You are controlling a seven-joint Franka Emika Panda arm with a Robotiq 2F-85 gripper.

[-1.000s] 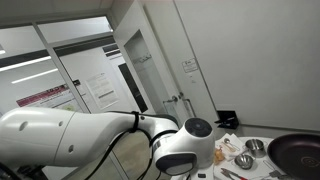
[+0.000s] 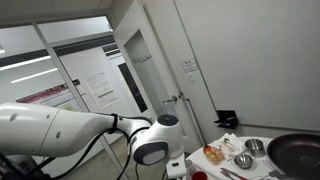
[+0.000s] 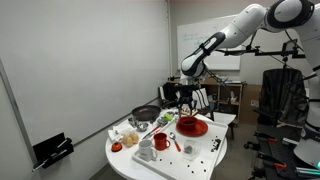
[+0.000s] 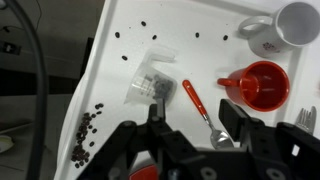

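In the wrist view my gripper is open, its black fingers apart with no object visibly held between them. Beyond them on the white tray lie a red-handled utensil [image 4: 197,97] and a clear plastic container [image 4: 153,84]. A red mug [image 4: 264,86] stands to the right, and a pale mug [image 4: 290,28] is above it. Dark beans [image 4: 82,153] are scattered at the tray's left side. Part of a red dish [image 4: 146,173] shows at the bottom edge, largely hidden by the gripper.
A fork [image 4: 306,119] lies at the wrist view's right edge. A dark pan [image 2: 298,154] and small metal bowls [image 2: 254,147] occupy the table in exterior view 1. In exterior view 2, a tomato [image 3: 116,147] sits near the table's left edge.
In exterior view 1 the arm's end has moved left and looks smaller. More of the tabletop, including a red object near the bottom edge, is now uncovered.
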